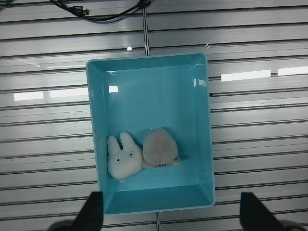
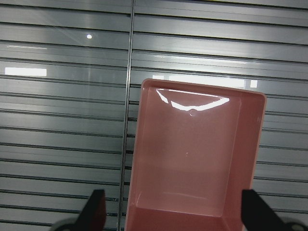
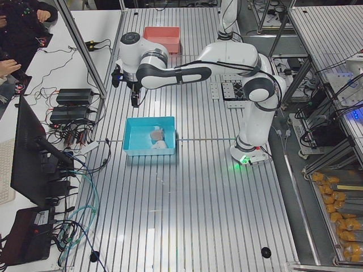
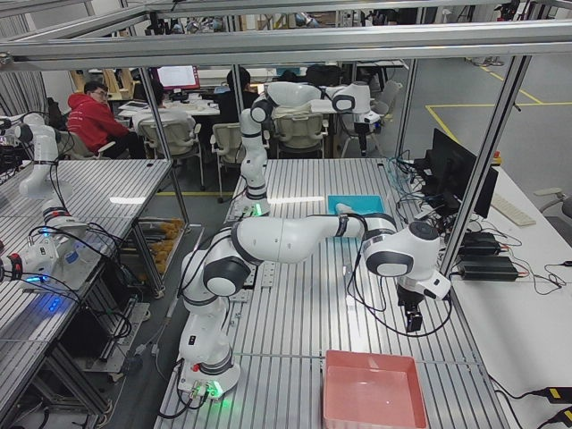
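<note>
A blue bin point(image 1: 149, 106) holds a white rabbit plush point(image 1: 124, 159) and a grey plush point(image 1: 160, 147), side by side. My left gripper hangs above this bin, its fingers wide apart with nothing between them. A pink bin point(image 2: 187, 149) stands empty at the other end of the table. My right gripper is over it, also open and empty.
Monitors, power boxes and cables point(image 3: 74, 107) line the side desk. Metal frame posts rise at the table's edges. The slatted table point(image 3: 193, 209) is clear around both bins.
</note>
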